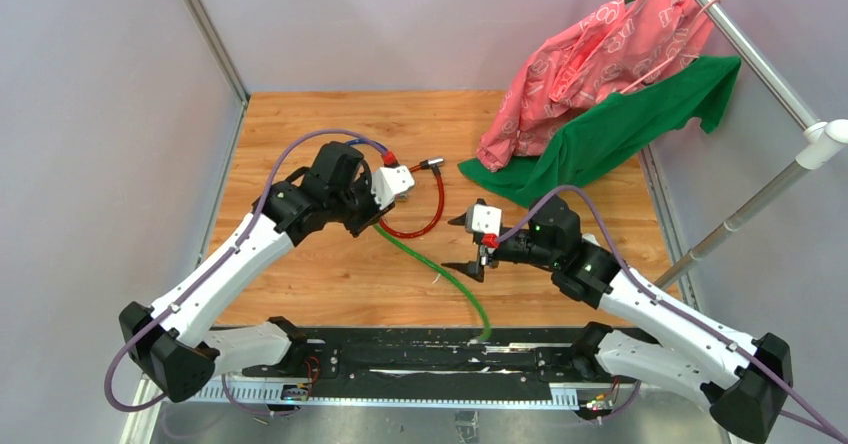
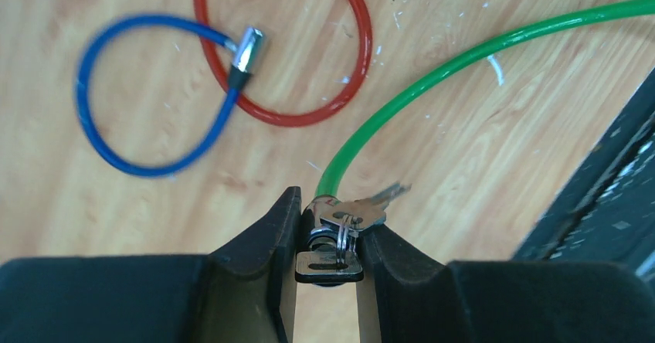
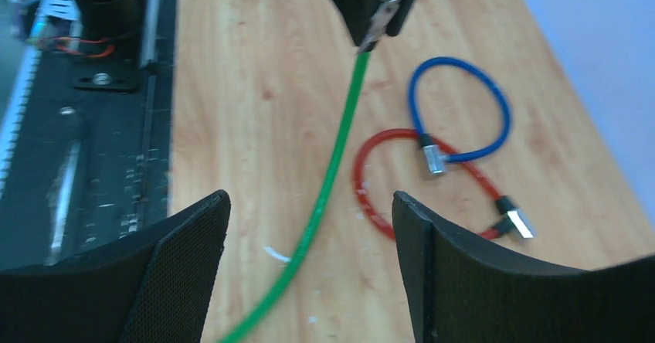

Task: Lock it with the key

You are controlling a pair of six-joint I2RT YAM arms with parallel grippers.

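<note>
My left gripper is shut on the metal lock end of the green cable lock (image 2: 402, 103), with silver keys (image 2: 371, 212) sticking out at its top. The green cable trails from it across the wood toward the front edge. My right gripper (image 1: 460, 247) stands part open to the right of the cable in the top view; in its wrist view the green cable shows between the fingers, and the left gripper holding the lock is at the top.
A blue cable lock (image 2: 93, 119) and a red cable lock (image 2: 359, 65) lie on the wooden table (image 1: 300, 114) behind the cable. Pink and green cloths (image 1: 610, 54) hang at back right. A black rail (image 1: 430, 364) runs along the front edge.
</note>
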